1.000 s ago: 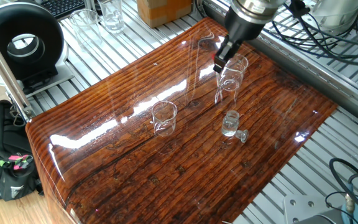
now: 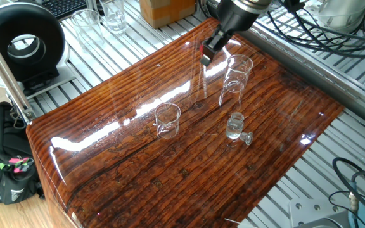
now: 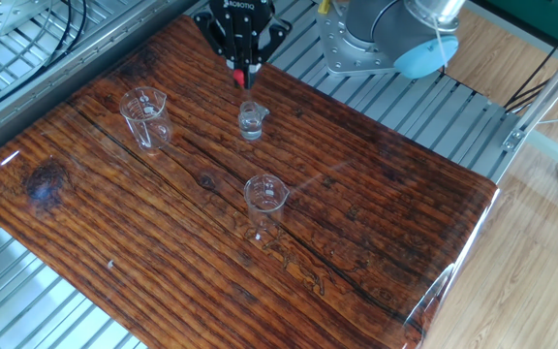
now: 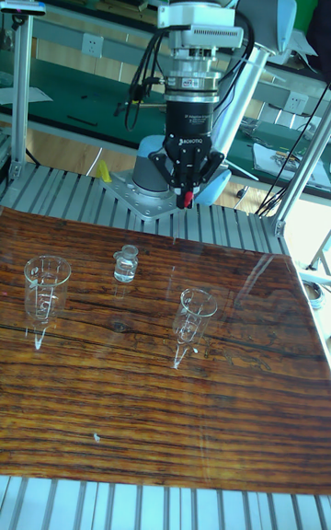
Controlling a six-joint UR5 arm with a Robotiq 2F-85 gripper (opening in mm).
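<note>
Two clear glass beakers stand upright on the glossy brown wooden board. In exterior view 1 one beaker (image 2: 168,121) is left of the middle and the other beaker (image 2: 237,75) is farther back on the right. A small glass bottle (image 2: 234,126) stands apart from them, with a clear stopper (image 2: 246,138) beside it on the board. Above the board hangs my gripper (image 3: 243,79), its red-marked fingertips together and a thin clear glass rod held between them, pointing down. In exterior view 3 the gripper (image 4: 186,201) is right of the small bottle (image 4: 124,265) and behind the right beaker (image 4: 197,305).
Bare wood (image 2: 138,183) fills much of the board, though glare and reflections streak it. Spare glassware (image 2: 86,26) and a cardboard box (image 2: 166,11) sit beyond its far edge. Black cables (image 2: 325,47) lie at the back right.
My gripper has moved up and left in exterior view 1, away from the beaker at the back right. The beakers, bottle and stopper have stayed in place.
</note>
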